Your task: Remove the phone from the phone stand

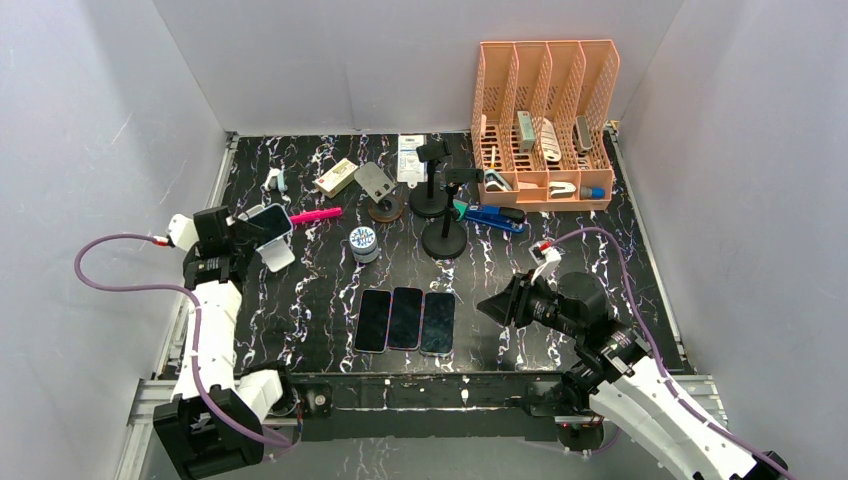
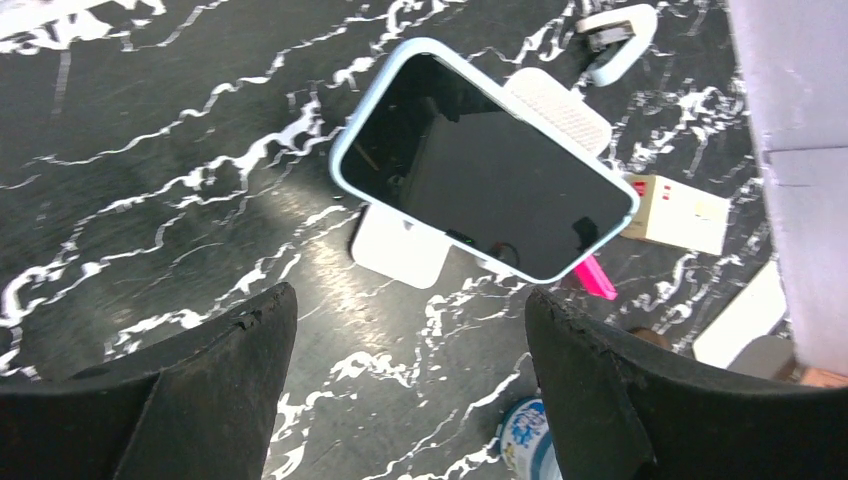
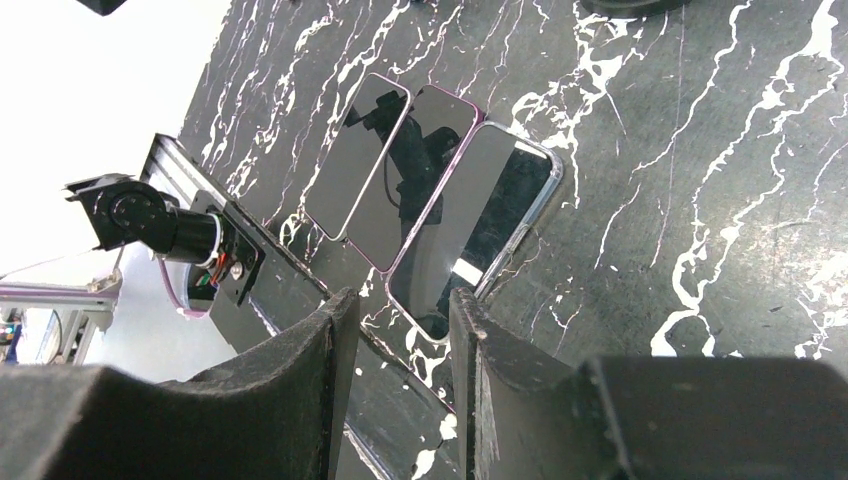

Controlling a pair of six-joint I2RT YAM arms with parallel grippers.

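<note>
A phone (image 2: 484,160) with a dark screen and pale frame rests on a white phone stand (image 2: 398,245) at the table's left side, also visible in the top view (image 1: 270,224). Just to the left of it hangs my left gripper, open and empty. My right gripper hangs over the front right of the table, its fingertips part open with nothing visible between them, beside three phones (image 1: 405,318) lying flat at the front centre.
A round tin (image 1: 363,240), pink marker (image 1: 316,214), box (image 1: 336,178), grey stand (image 1: 380,190), black stands (image 1: 442,237) and blue tools (image 1: 495,218) fill the back. An orange organiser (image 1: 540,70) stands back right. Front left table is clear.
</note>
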